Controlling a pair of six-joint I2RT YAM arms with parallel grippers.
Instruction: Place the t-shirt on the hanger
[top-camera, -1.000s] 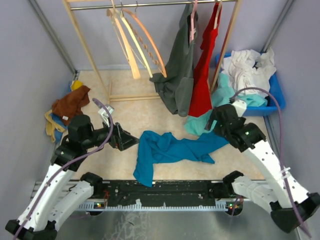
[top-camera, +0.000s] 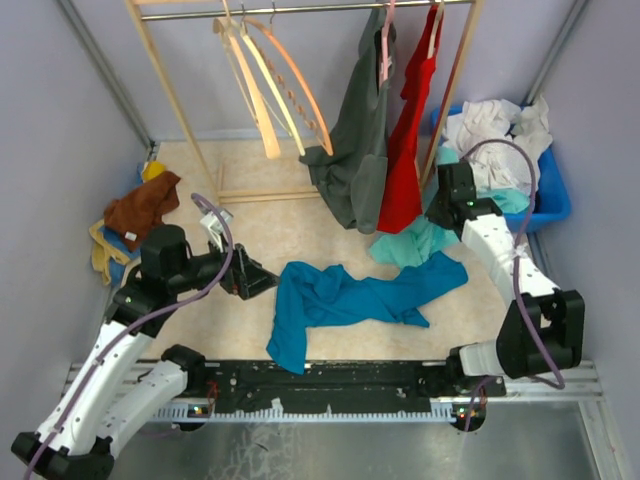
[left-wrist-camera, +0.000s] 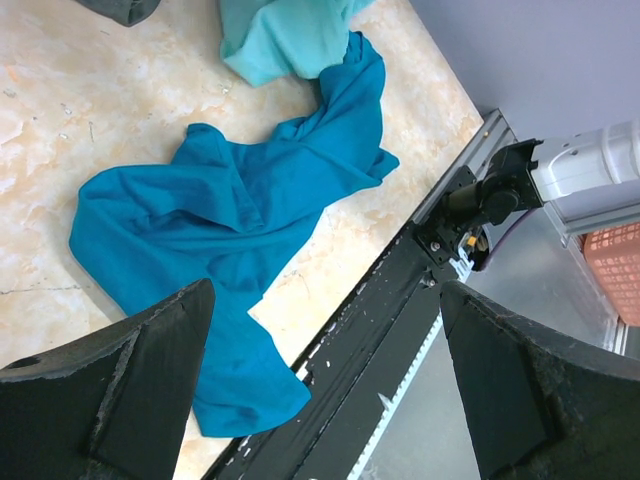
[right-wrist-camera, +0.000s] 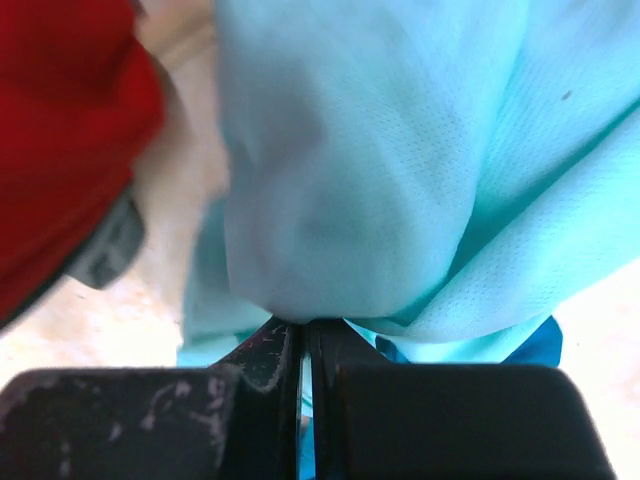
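A blue t-shirt (top-camera: 345, 295) lies crumpled on the floor, also filling the left wrist view as blue cloth (left-wrist-camera: 215, 205). Left of it my left gripper (top-camera: 268, 283) stands open and empty, its dark fingers (left-wrist-camera: 530, 385) wide apart. A light turquoise cloth (top-camera: 415, 243) trails from the bin to the floor, touching the blue one. My right gripper is shut at that turquoise cloth (right-wrist-camera: 380, 170), whose folds gather at the fingertips. Empty hangers, among them a wooden hanger (top-camera: 255, 95) and an orange hanger (top-camera: 300, 78), hang on the rail (top-camera: 330, 10).
A grey garment (top-camera: 350, 150) and a red garment (top-camera: 408, 140) hang on the rack's right side. White cloth (top-camera: 490, 135) fills the blue bin (top-camera: 555, 190) at right. A brown cloth (top-camera: 142, 208) lies in a pile at left. Bare floor (top-camera: 255, 225) lies below the hangers.
My right arm has reached farther back and its gripper has gone from open above the turquoise cloth to shut at it. The left arm and blue t-shirt have stayed put.
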